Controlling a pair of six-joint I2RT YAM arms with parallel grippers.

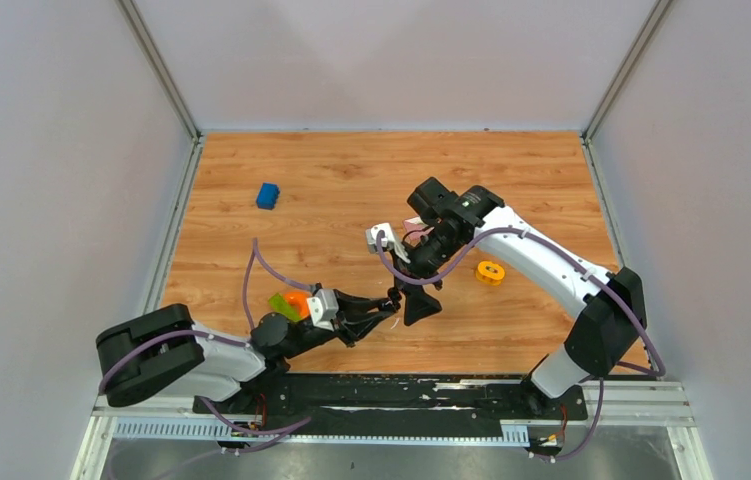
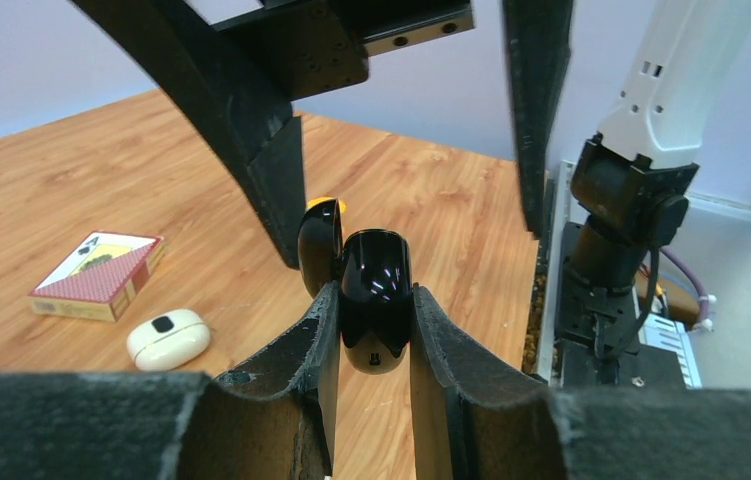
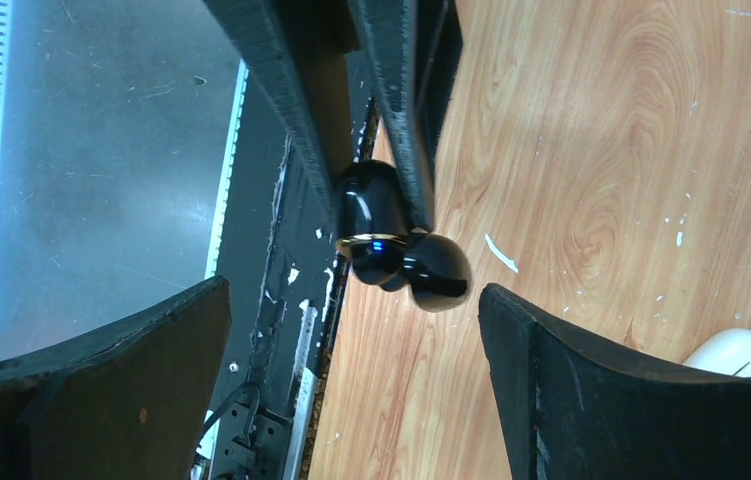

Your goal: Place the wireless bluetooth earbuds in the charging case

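Note:
A glossy black earbud (image 2: 376, 275) with a rounded head is pinched in my left gripper, which is shut on it. In the right wrist view the earbud (image 3: 371, 205) shows a gold band and hangs at the fingertips of the left gripper. My right gripper stands open around that spot, its fingers apart, with one finger (image 2: 276, 190) close to the earbud's head in the left wrist view. Whether they touch, I cannot tell. A white rounded case (image 2: 168, 340) lies closed on the table.
A card box (image 2: 99, 275) lies behind the white case. On the wooden table are a blue block (image 1: 267, 196), a yellow ring-like piece (image 1: 490, 273), and green (image 1: 284, 307) and orange pieces beside my left arm. The table's far middle is clear.

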